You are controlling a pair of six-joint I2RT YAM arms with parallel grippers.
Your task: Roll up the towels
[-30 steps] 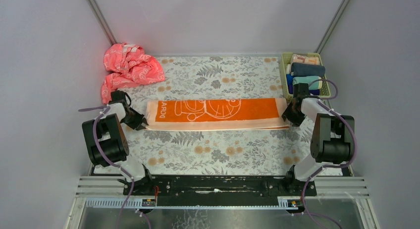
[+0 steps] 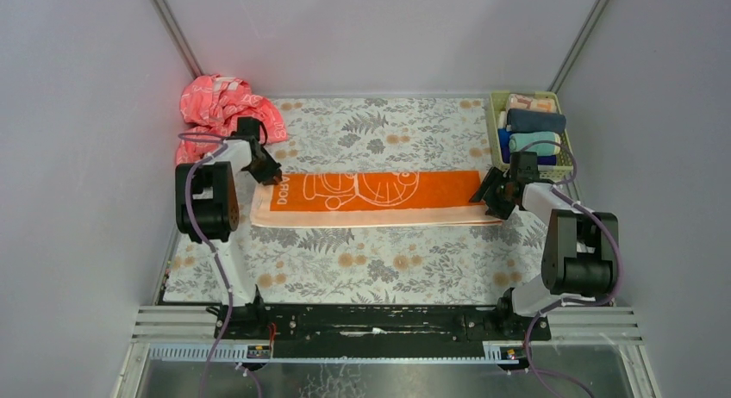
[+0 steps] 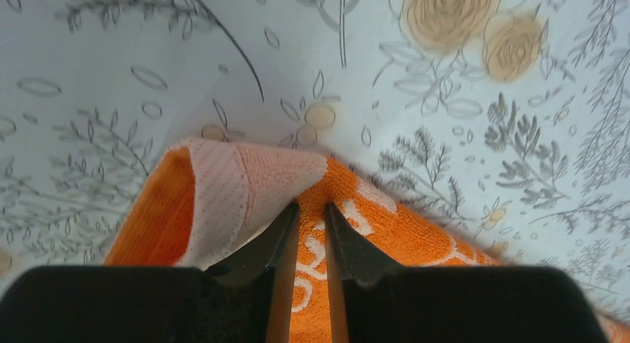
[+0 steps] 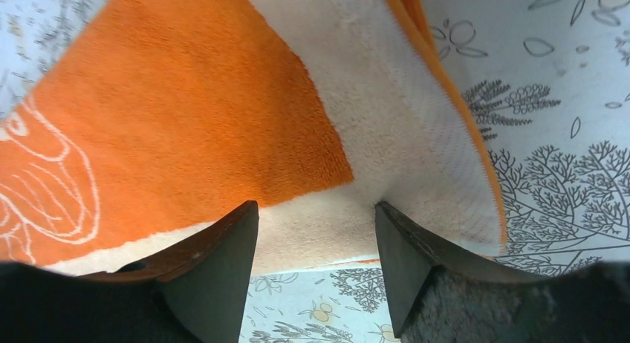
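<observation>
An orange towel with a pale border lies spread as a long flat strip across the middle of the table. At its left end, near the back corner, my left gripper is down on the cloth. A narrow gap parts its fingers, and creased towel shows between the tips; whether they pinch it, I cannot tell. Over the front right corner my right gripper stands open, with the pale border showing between its fingers.
A crumpled coral-pink cloth lies at the back left, close by the left arm. Behind the right gripper, a green basket holds several rolled cloths. The patterned table is clear in front of the towel.
My left gripper went from the front left corner back and rightward onto the towel's back left corner. The right gripper came left over the right end. The towel stayed largely in place.
</observation>
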